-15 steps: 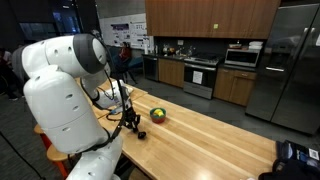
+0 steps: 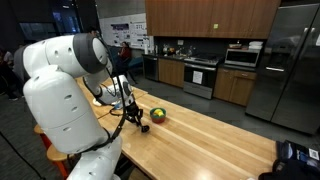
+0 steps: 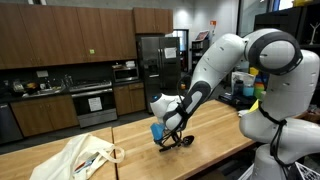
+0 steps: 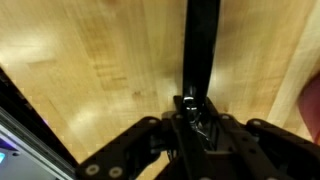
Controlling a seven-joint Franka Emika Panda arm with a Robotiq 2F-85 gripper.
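Observation:
A long black utensil, apparently by its handle, is pinched between the fingers of my gripper in the wrist view; its upper part runs out of the top edge. Exterior view 1 has my gripper (image 2: 131,113) low over the left end of the wooden table, with the utensil's dark rounded end (image 2: 145,128) just to its right. Whether that end touches the tabletop, I cannot tell. In exterior view 2 the gripper and the dark utensil (image 3: 168,148) overlap near the table's middle, so the hold is hard to make out there.
A round bowl (image 2: 158,116) with yellow and green contents stands close beyond the gripper. White cloth (image 3: 88,156) lies on the table's left in exterior view 2. Most of the wooden table (image 2: 210,145) is bare.
The utensil's dark end has moved slightly up and to the right in exterior view 1, and my gripper has risen a little with it. Since about a second ago, my gripper and the utensil have moved slightly toward the bowl in exterior view 1.

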